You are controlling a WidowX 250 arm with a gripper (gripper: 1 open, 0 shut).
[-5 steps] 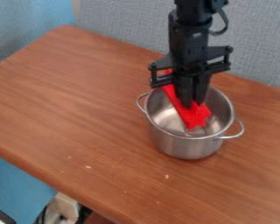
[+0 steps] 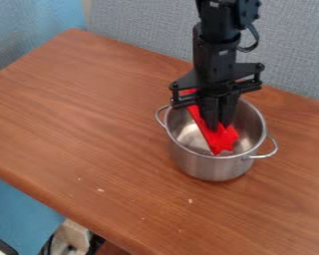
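Note:
The black gripper (image 2: 215,112) reaches down into a stainless steel pot (image 2: 211,165) with two wire handles, on the right half of the wooden table. It is shut on a red object (image 2: 221,139), which slants down inside the pot, its upper end showing above the rim behind the fingers. The fingertips are partly hidden by the object and each other.
The wooden table (image 2: 83,120) is bare to the left and in front of the pot. Grey padded walls stand behind it. Below the near left edge are a blue surface and some clutter.
The gripper and red object have shifted very slightly within the pot; otherwise little differs.

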